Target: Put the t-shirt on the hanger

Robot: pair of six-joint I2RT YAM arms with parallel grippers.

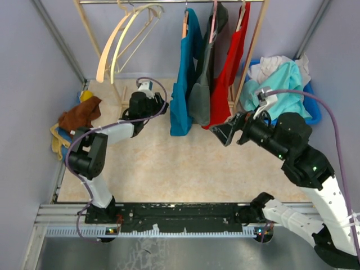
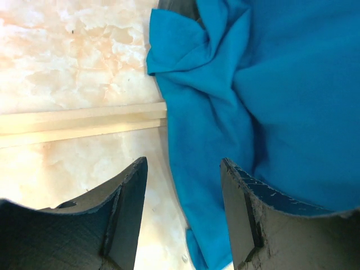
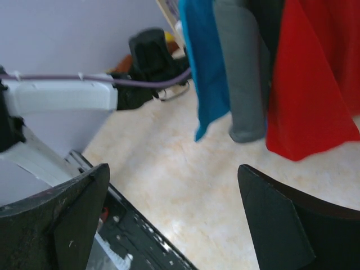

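A blue t-shirt [image 1: 186, 79] hangs from the rail on a wooden hanger [image 1: 185, 25]. To its left, my left gripper [image 1: 163, 103] is apart from the cloth; the left wrist view shows its fingers [image 2: 126, 211] spread, with the blue cloth [image 2: 205, 124] beyond them and nothing held. My right gripper [image 1: 230, 132] is over the floor in front of the red garment [image 1: 229, 73]. Its fingers [image 3: 281, 219] stand wide apart in the right wrist view, with only floor and my other arm seen between them.
Several empty hangers [image 1: 115, 45] hang at the rail's left end. A grey garment [image 1: 201, 93] hangs beside the blue one. Clothes [image 1: 84, 112] lie heaped at left; a blue bin [image 1: 313, 109] of cloth stands at right. The front floor is clear.
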